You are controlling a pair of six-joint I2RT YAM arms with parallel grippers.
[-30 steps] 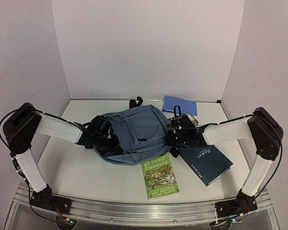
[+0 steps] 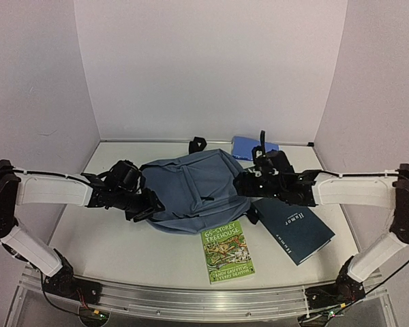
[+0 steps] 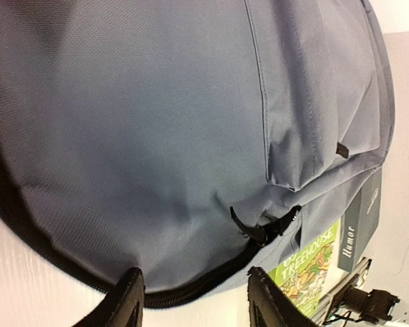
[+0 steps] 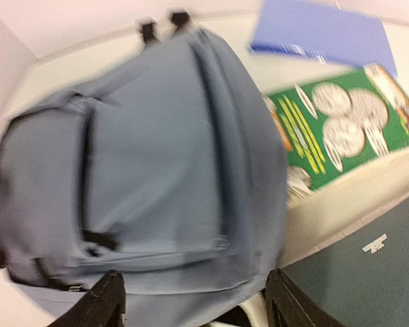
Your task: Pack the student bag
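The grey-blue bag (image 2: 191, 184) lies flat in the middle of the table, its zipped edge toward the front. At its left end my left gripper is open, with the bag's zipped edge showing beyond its spread fingers. Over the bag's right side, my right gripper also stands open; the bag's lower right corner appears beyond it. In front of the bag lies a green Treehouse book (image 2: 228, 252). A dark Humor book (image 2: 293, 228) rests at the right, partly under the right arm in the top view. Whether anything is inside the bag cannot be seen.
A blue flat item (image 4: 320, 30) lies behind the bag at the right. Between it and the Humor book is a green book with round pictures (image 4: 344, 126), mostly covered by my arm from above. The table's front left is bare.
My left gripper has moved left, and the right one has shifted up in the top view as its arm swung outward. The bag and the Humor book sit slightly farther right.
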